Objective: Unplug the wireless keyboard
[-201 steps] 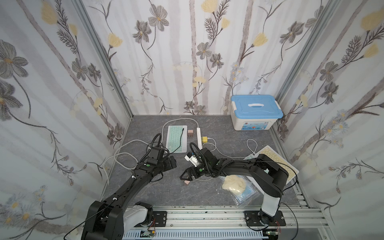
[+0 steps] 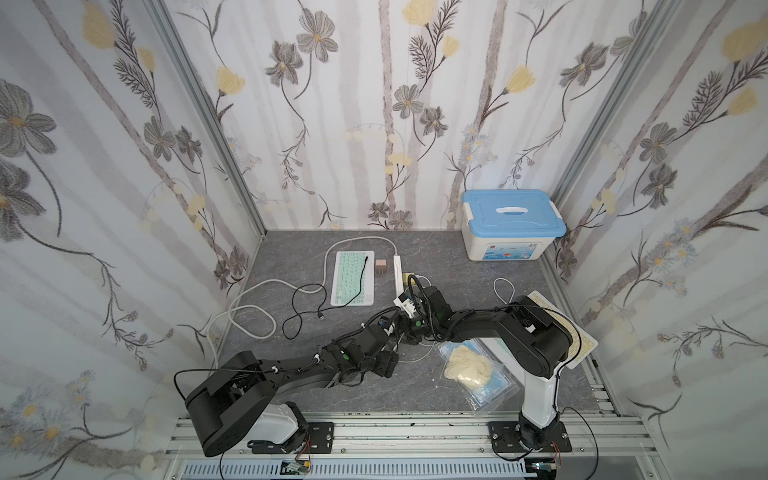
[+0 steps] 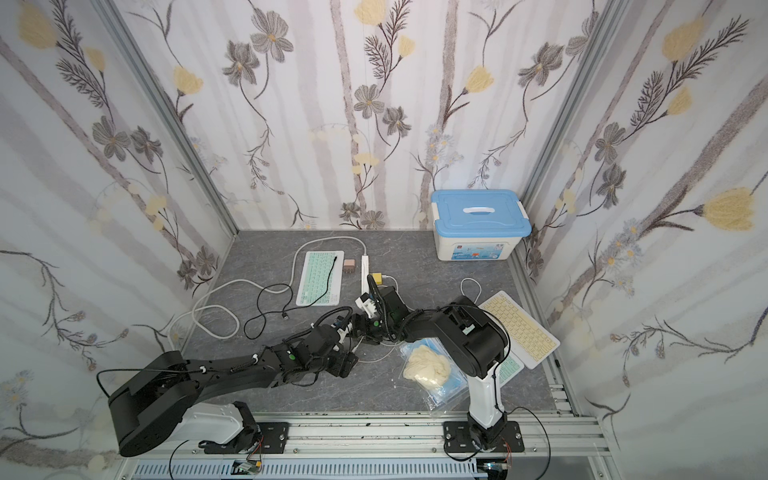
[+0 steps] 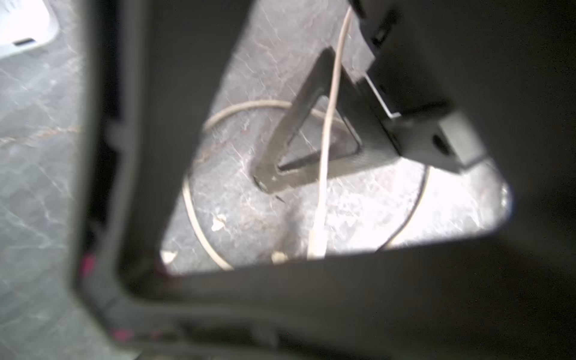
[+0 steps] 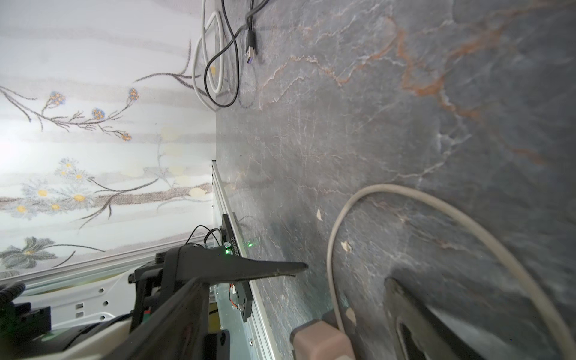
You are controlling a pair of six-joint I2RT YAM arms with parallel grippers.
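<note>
My two grippers meet at the front middle of the table. My left gripper is low, with a white cable crossing the triangular opening of its finger in the left wrist view; whether it holds it is unclear. My right gripper stands open, with a pink charger and a cable loop below between its fingers. A mint keyboard lies at the back with a black cable on it. A cream keyboard lies at the right.
A white power strip with a yellow adapter stands behind the grippers. A blue-lidded box is at the back right, a bag at front right. Loose cables lie at the left.
My left arm has swung right and toward the front to meet the right gripper. My right gripper has shifted right and back a little from its position a second ago.
</note>
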